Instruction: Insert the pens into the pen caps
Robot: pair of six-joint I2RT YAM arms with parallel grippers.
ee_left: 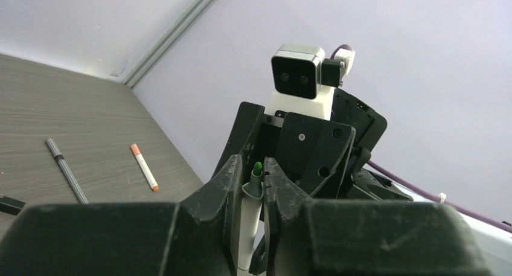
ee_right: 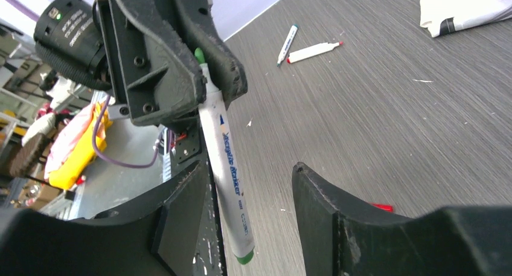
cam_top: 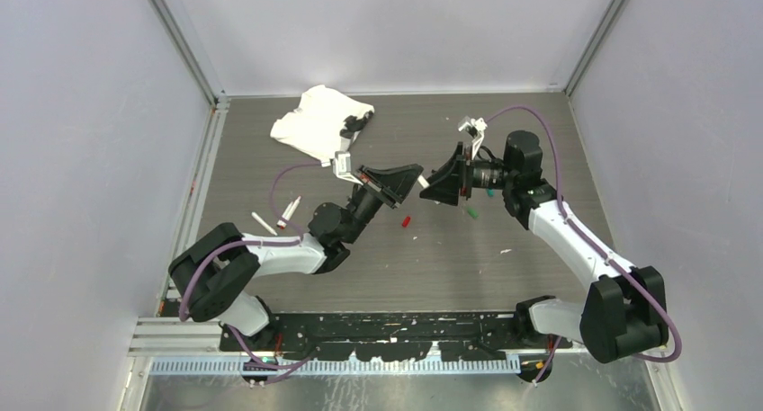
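Note:
A white marker [ee_right: 226, 173] with a green nib and green end is pinched near its nib by my left gripper, which is shut on it. In the left wrist view the nib [ee_left: 258, 169] pokes up between the fingertips. My right gripper is open, its two fingers apart on either side of the marker's body in the right wrist view; whether either touches it I cannot tell. On the table lie a small red cap [cam_top: 406, 221], a green cap [cam_top: 472, 212] and a teal cap [cam_top: 490, 192].
Several white markers [cam_top: 264, 223] rest at the left, partly behind the left arm. A white cloth [cam_top: 315, 123] lies at the back left. The left wrist view shows a dark grey pen [ee_left: 67, 172] and an orange-ended marker [ee_left: 145, 167]. The front table is mostly clear.

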